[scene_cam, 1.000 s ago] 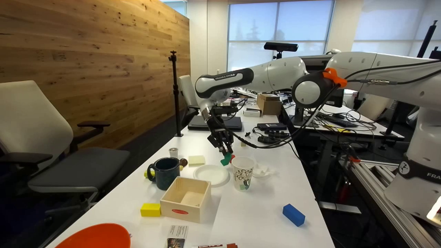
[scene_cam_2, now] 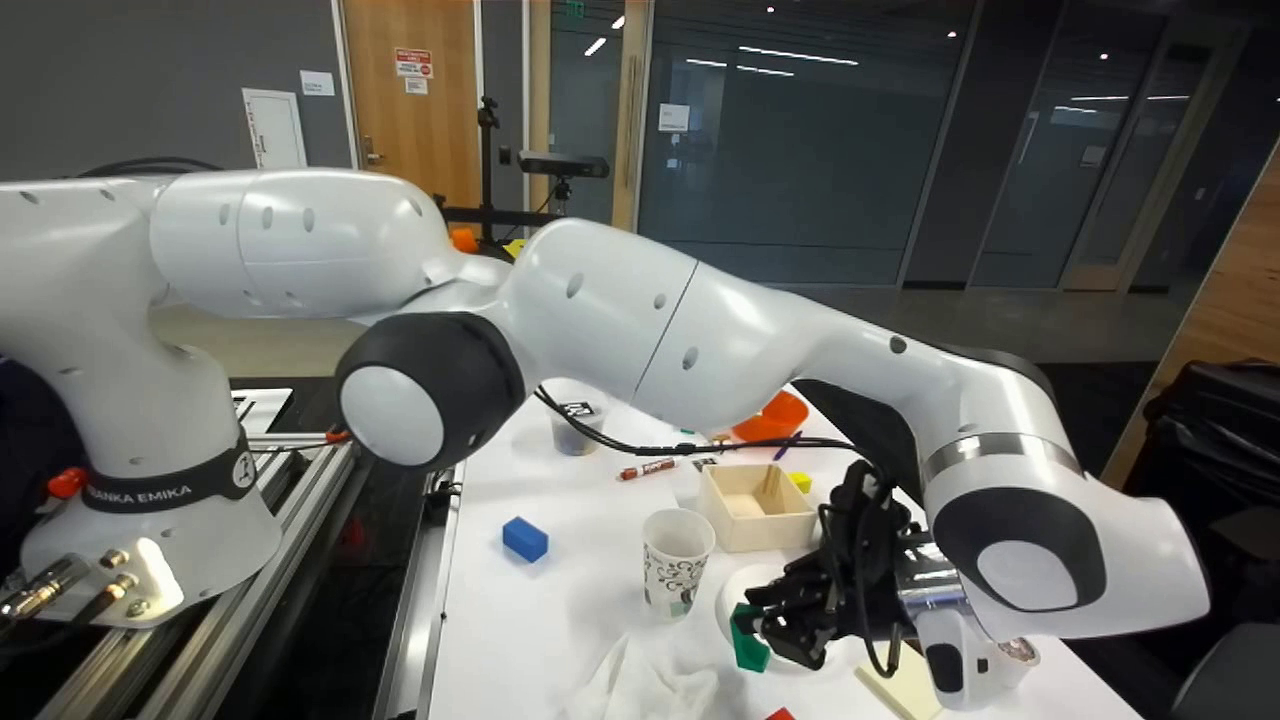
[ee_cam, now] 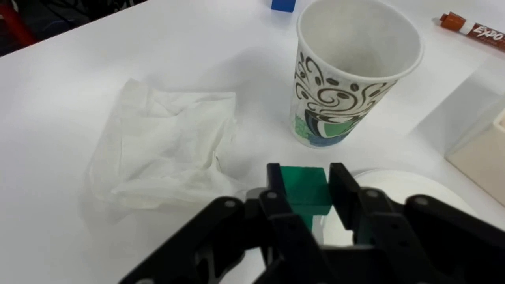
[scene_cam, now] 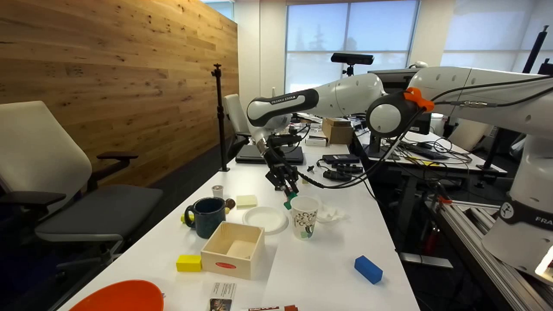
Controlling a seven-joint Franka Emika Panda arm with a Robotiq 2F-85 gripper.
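Observation:
A green block point(ee_cam: 306, 187) is pinched between the black fingers of my gripper, which is shut on it. In the second exterior view the same green block point(scene_cam_2: 750, 640) hangs from the gripper point(scene_cam_2: 768, 618) near the edge of the white plate point(scene_cam_2: 734, 588). A patterned paper cup point(ee_cam: 331, 101) stands upright just beyond the fingertips in the wrist view, apart from them. The first exterior view has the gripper point(scene_cam: 287, 191) behind that cup point(scene_cam: 304, 217), which partly hides the block. How high the block is above the table, I cannot tell exactly.
A crumpled white tissue point(ee_cam: 165, 146) lies beside the cup. Around the plate are a wooden box point(scene_cam: 228, 265), a dark mug point(scene_cam: 208, 220) and a yellow block point(scene_cam: 189, 263). A blue block point(scene_cam: 368, 269) sits alone at the right, with bare table around it.
My gripper has shifted slightly to the right in the first exterior view, carrying the green block closer behind the cup. The cup, plate and box have stayed put.

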